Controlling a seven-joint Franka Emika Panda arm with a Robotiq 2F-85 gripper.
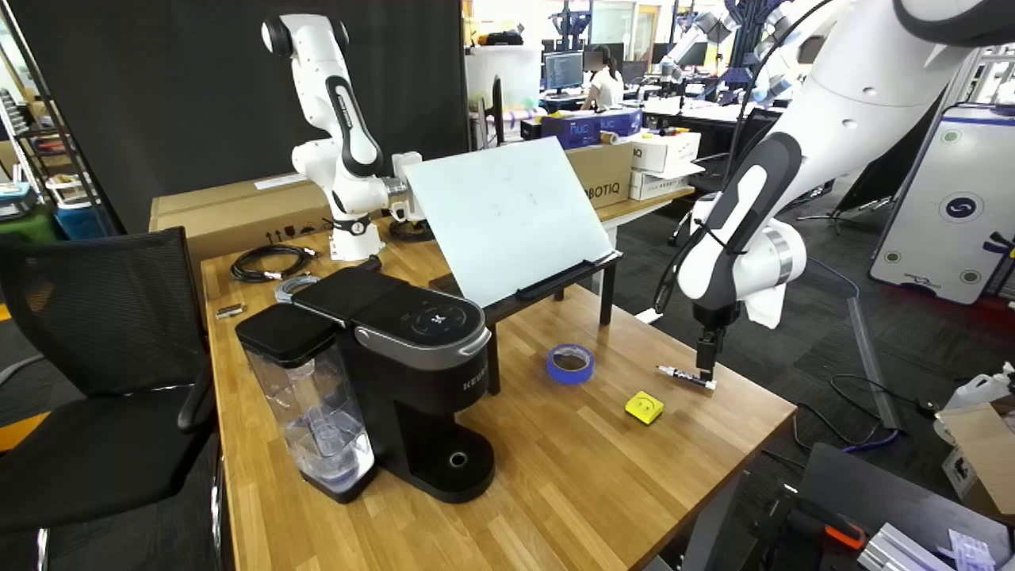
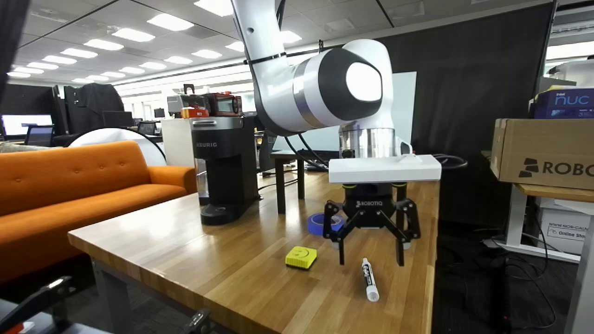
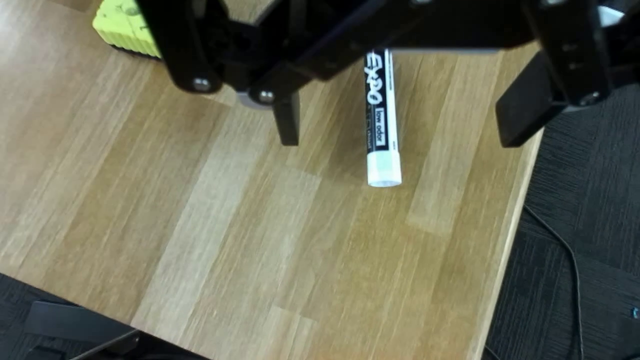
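A black-and-white Expo marker lies flat on the wooden table, its white end pointing toward the bottom of the wrist view. My gripper hangs just above the table, open, with its two fingers well apart. In the wrist view one finger is left of the marker and the other to its right, neither touching it. From exterior view 2, the marker shows below and between the fingertips. The gripper's linkage covers the marker's upper part in the wrist view.
Beside the marker are a yellow block and a blue tape roll. A black coffee maker and a small black stand with a whiteboard occupy the table farther off. The table's edge runs close to the marker.
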